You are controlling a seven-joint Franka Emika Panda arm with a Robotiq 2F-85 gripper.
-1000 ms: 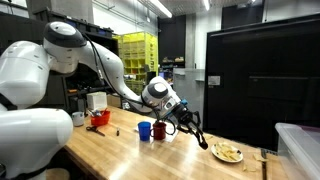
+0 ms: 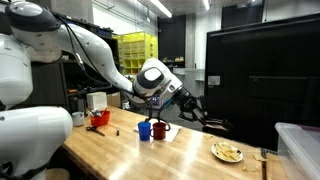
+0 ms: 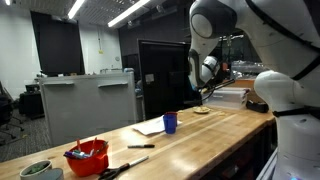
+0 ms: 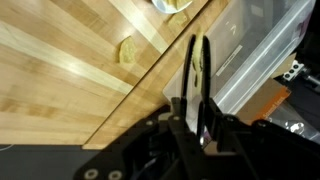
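My gripper has its dark fingers nearly together, with a small pale-yellow piece [image 4: 197, 68] showing between them. More yellow pieces lie on a white plate [image 2: 227, 152], whose edge shows at the top of the wrist view. A loose yellow piece [image 4: 127, 50] rests on the wooden table. In exterior view 1 the gripper [image 2: 202, 121] hangs above the table, to the left of the plate and higher than it; the held piece is too small to make out there.
A blue cup [image 2: 145, 131] and a dark red cup [image 2: 159, 131] stand left of the arm's end. A red container [image 3: 86, 158] holds utensils. A translucent bin [image 2: 299, 150] borders the table's right side. The front middle of the table is clear.
Over the last second the arm has lifted and its gripper has risen away from the table. The plate and cups have stayed where they were.
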